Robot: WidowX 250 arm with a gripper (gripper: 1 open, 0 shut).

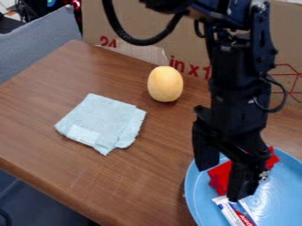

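Observation:
My black gripper [222, 168] is at the right, open, with its fingers pointing down over a light blue plate [202, 201]. A red object [221, 177] lies on the plate, partly hidden behind the fingers; I cannot tell whether they touch it. Below it on the plate is a white packet [235, 214] with red and blue print, its upper part close to a fingertip.
A folded pale cloth [101, 122] lies on the wooden table [59, 79] at left. A yellow egg-shaped object [165, 83] stands at the back, before a cardboard box [189, 40]. The table's left and front left are otherwise bare.

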